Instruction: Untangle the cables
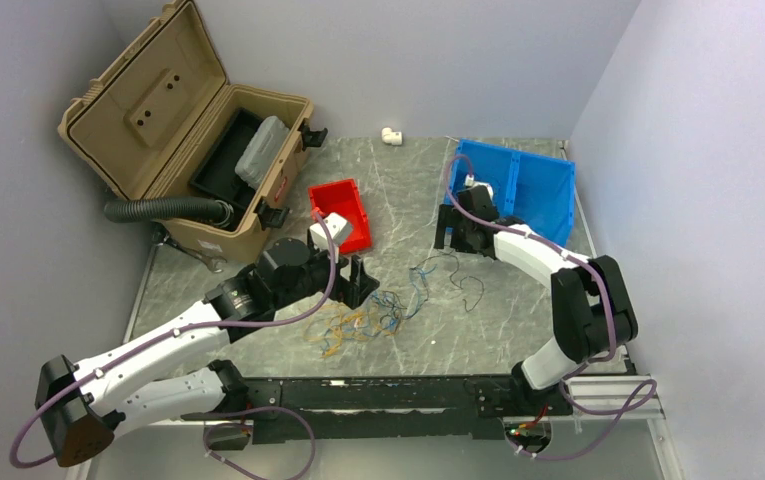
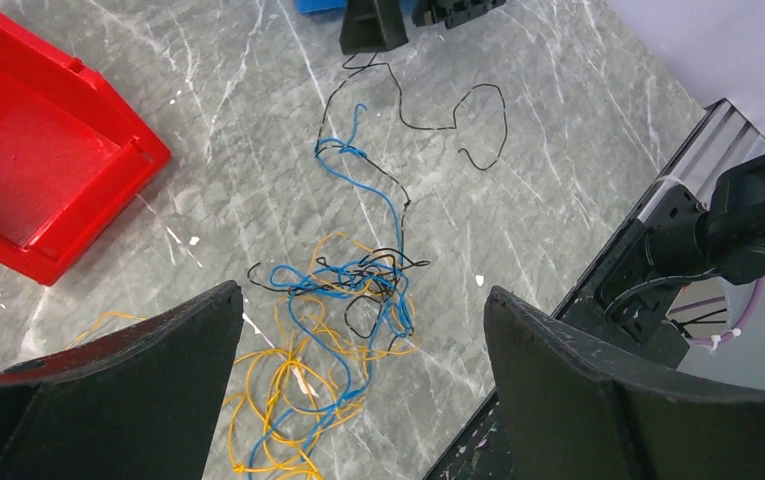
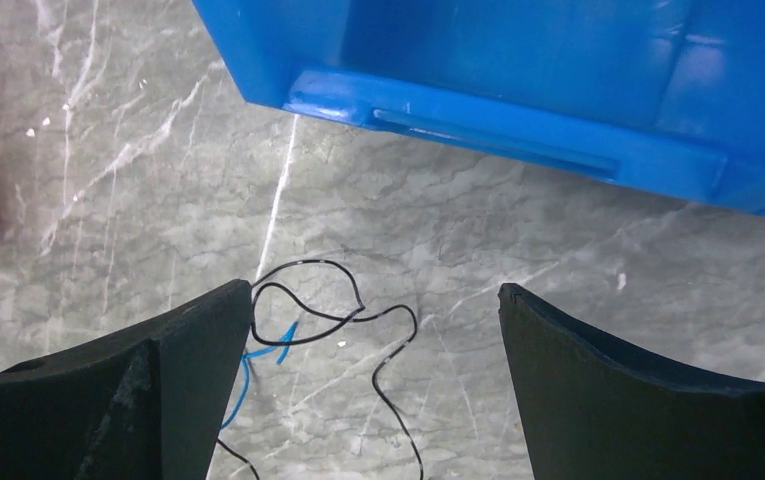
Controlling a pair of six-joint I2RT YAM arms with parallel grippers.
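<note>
A tangle of cables lies on the grey table: a yellow cable (image 2: pixel 281 392), a blue cable (image 2: pixel 371 187) and a black cable (image 2: pixel 399 105). In the left wrist view the three cross in a knotted bunch, with the black one's loose curve reaching out at the far end. My left gripper (image 1: pixel 366 283) stands open above the bunch's far side, fingers spread and empty. Beyond the tangle, my right gripper (image 1: pixel 448 232) is open and empty near the blue bin. In the right wrist view a loop of the black cable (image 3: pixel 308 262) lies by the left finger.
A blue bin (image 3: pixel 548 145) with a divider stands at the back right. The red bin (image 1: pixel 344 197) is at the back centre-left, near my left arm. An open tan case (image 1: pixel 163 110) fills the back left. Bare table lies right of the cables.
</note>
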